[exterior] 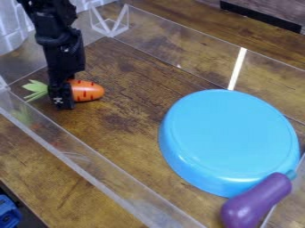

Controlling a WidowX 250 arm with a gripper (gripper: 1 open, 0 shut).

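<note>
My black gripper (pixel 62 93) reaches down at the upper left of the camera view, its fingers low over a toy carrot (pixel 84 90) with orange body and pale green leaves. The fingers overlap the leafy end and near part of the carrot; whether they are closed on it I cannot tell.
A large blue disc-like object (pixel 226 138) lies at the right, with a purple eggplant (pixel 252 203) at the lower right. Clear walls border the wooden floor. A blue object (pixel 6 212) shows at the lower left. The middle floor is clear.
</note>
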